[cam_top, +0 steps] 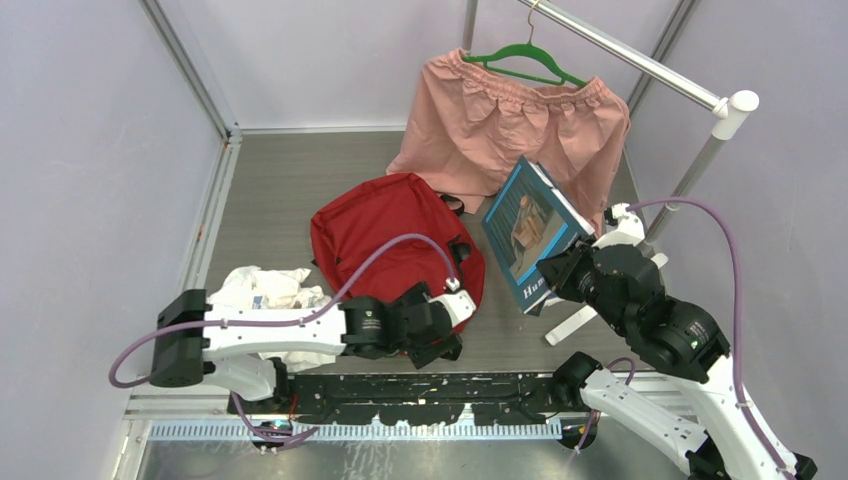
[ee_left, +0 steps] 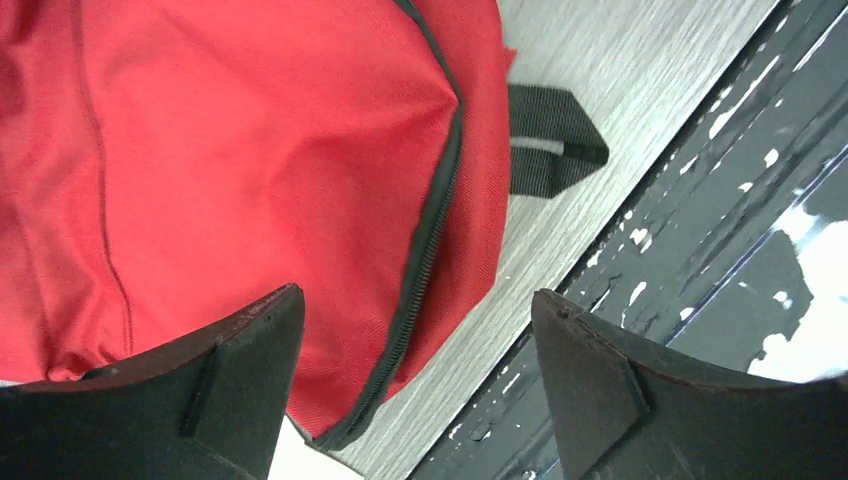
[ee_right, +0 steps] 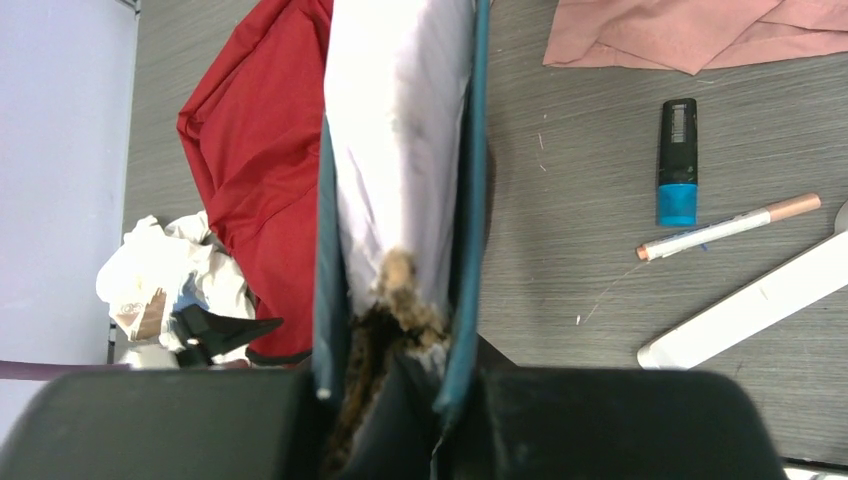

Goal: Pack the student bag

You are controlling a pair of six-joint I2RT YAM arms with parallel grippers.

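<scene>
The red bag lies flat on the floor; in the left wrist view its dark zipper and a black strap show. My left gripper is open, empty, over the bag's front edge. My right gripper is shut on a blue hardcover book, held raised and tilted to the right of the bag. In the right wrist view its worn, pale page edge fills the middle.
White crumpled cloth lies at left. Pink shorts hang on a rail behind. A black-and-blue highlighter and a pen lie on the floor at right, by the white foot of the clothes rail.
</scene>
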